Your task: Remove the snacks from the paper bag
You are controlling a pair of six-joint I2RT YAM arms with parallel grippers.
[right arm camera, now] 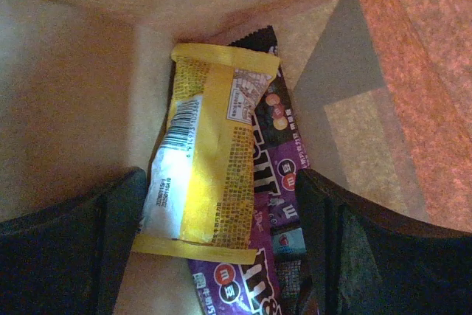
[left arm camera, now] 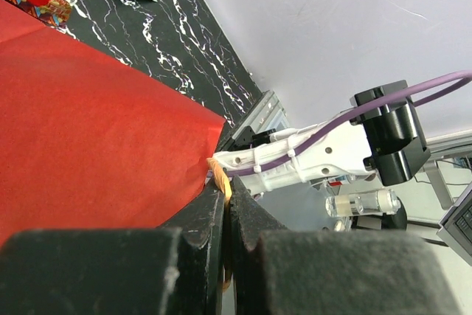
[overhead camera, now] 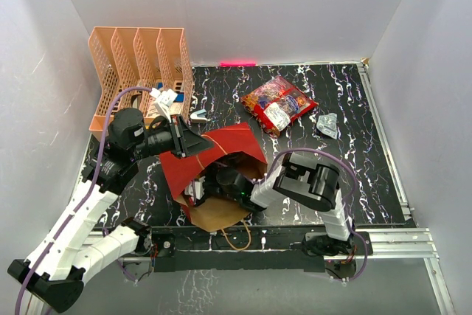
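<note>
The red paper bag point(overhead camera: 174, 175) lies on its side with its mouth toward the front. My left gripper is shut on its twisted orange handle point(left arm camera: 220, 176), at the bag's upper edge. My right gripper is inside the bag, open, its fingers on either side of a yellow snack packet point(right arm camera: 214, 153). Beneath that packet, and partly covered by it, lie purple M&M's packets point(right arm camera: 284, 164). The right fingertips stand beside the yellow packet's lower part; whether they touch it I cannot tell.
A large red snack bag point(overhead camera: 279, 105) lies behind the paper bag, with a small grey packet point(overhead camera: 327, 125) to its right. An orange divided basket point(overhead camera: 140, 57) stands at the back left. Dark marble table point(overhead camera: 354, 167) is bare on the right.
</note>
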